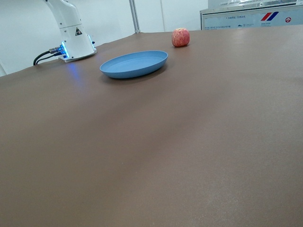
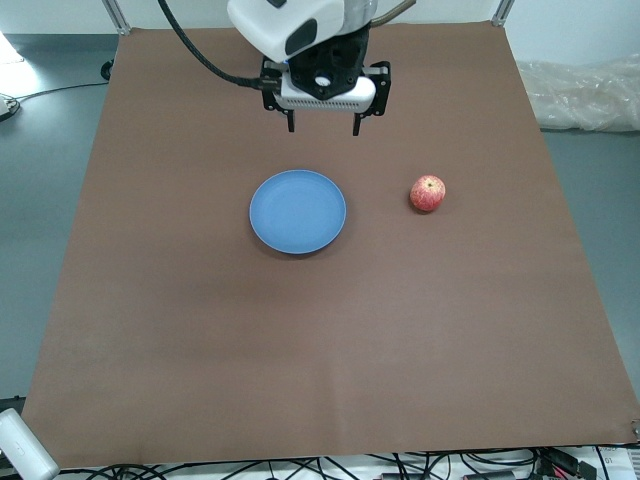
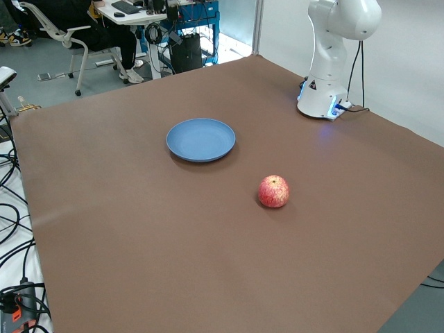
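A light blue round plate (image 2: 298, 211) lies flat near the middle of the brown table, also visible as a shallow dish (image 1: 133, 64) in the top view and in the right view (image 3: 200, 139). A red apple (image 2: 427, 193) rests apart from it on the table, to its right in the left view. My gripper (image 2: 324, 121) hangs at the far side, above and behind the plate, with its fingers spread open and nothing visible between them.
The brown table (image 2: 330, 350) is otherwise bare. Cables (image 3: 14, 229) and equipment line one table edge. A person sits at a desk beyond the table in the right view.
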